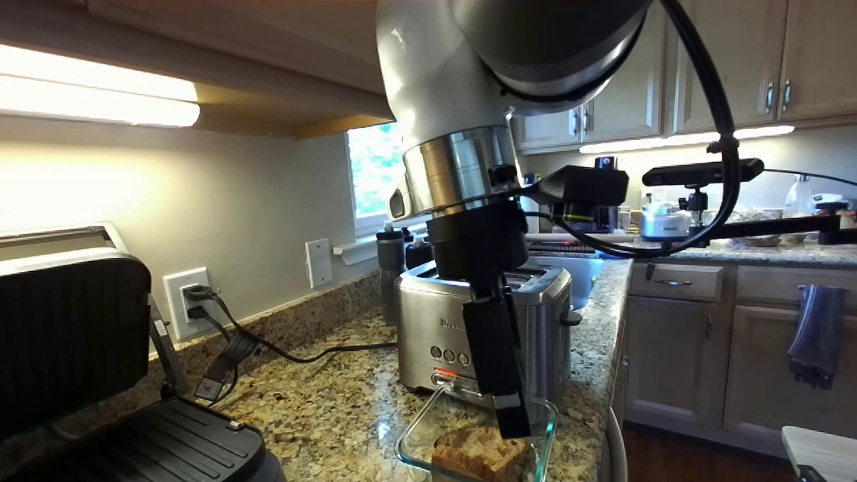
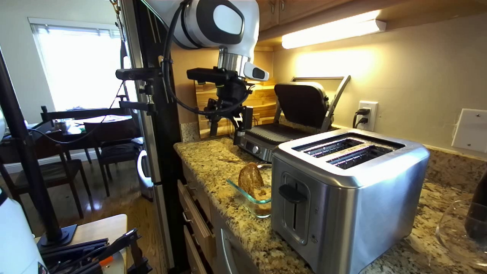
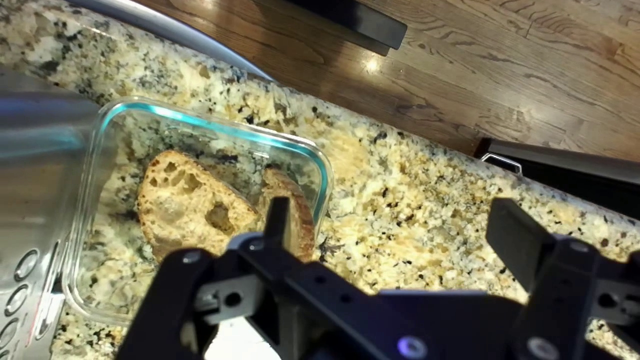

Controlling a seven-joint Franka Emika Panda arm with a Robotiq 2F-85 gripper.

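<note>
My gripper is open above the counter, its two fingers wide apart with nothing between them. In the wrist view the left finger overlaps the right end of a clear glass dish, while the right finger is over bare granite. Two pieces of bread are in the dish: one slice lies with its cut face up, and a crusty piece leans at the right end, partly hidden by the left finger. In exterior view 2 the upright bread rises above the dish rim.
A steel toaster stands right beside the dish, its two slots empty-looking. The contact grill is open toward the wall. A power cord runs along the counter. Overhead cabinets hang near the arm; the counter edge drops to the floor.
</note>
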